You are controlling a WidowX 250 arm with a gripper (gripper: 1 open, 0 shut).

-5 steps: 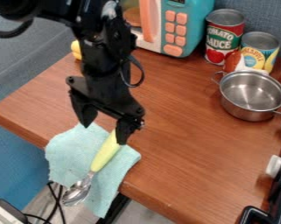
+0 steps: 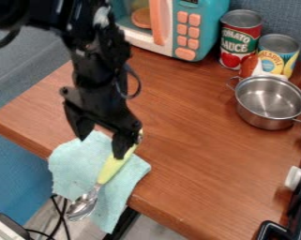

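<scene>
My black gripper (image 2: pixel 104 131) hangs over the light cyan cloth (image 2: pixel 132 187) at the table's left front edge. Its fingertips are low, just above or at the yellow handle of a spoon (image 2: pixel 82 205), whose metal bowl points toward the front. The fingers appear apart; whether they touch the handle I cannot tell.
The wooden table (image 2: pixel 212 164) is clear in the middle. A toy microwave (image 2: pixel 189 33), two cans (image 2: pixel 239 37) and a steel pot (image 2: pixel 270 99) stand at the back and right. A black appliance (image 2: pixel 285 225) sits at the right edge.
My gripper has moved a little left and down, toward the spoon's handle. The spoon and cloth look unmoved.
</scene>
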